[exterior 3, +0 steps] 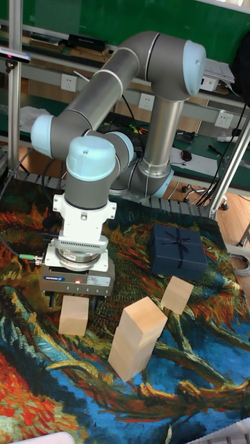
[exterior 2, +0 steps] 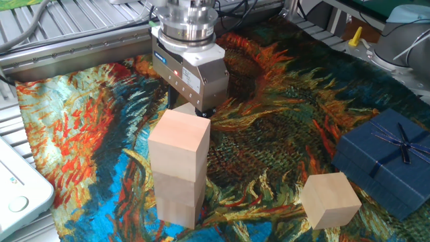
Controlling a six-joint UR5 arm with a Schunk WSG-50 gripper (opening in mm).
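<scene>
In exterior view 3, a light wooden block (exterior 3: 73,317) lies on the cloth beneath my gripper (exterior 3: 72,302). My gripper is open, its two dark fingers spread wider than the block, one towards each side of it. Whether the fingertips are level with the block or still above its top is hard to tell. A tall stack of wooden blocks (exterior 2: 179,158) stands upright nearer the camera in exterior view 2, hiding most of that block and part of the gripper (exterior 2: 188,109). A separate wooden block (exterior 2: 331,202) sits to the right of the stack.
A dark blue gift box (exterior 2: 386,158) with a ribbon stands at the right in exterior view 2. A white device (exterior 2: 20,191) is at the left edge. The patterned cloth (exterior 2: 269,144) between stack and box is mostly clear.
</scene>
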